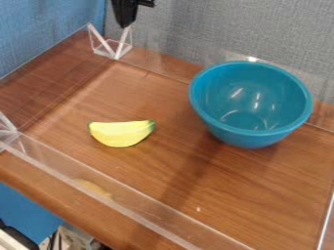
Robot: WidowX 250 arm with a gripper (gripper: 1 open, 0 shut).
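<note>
A yellow banana [120, 133] with a green tip lies on the wooden tray floor, left of centre. A large teal bowl [248, 103] stands to its right. My black gripper [127, 21] is at the top edge, high above the back left corner and mostly cut off by the frame; its fingers are too small and dark to read.
Clear plastic walls [156, 215] edge the wooden tray [183, 195], with clear brackets [109, 44] at the corners. Grey and blue padded walls rise behind. The floor around the banana and in front is clear.
</note>
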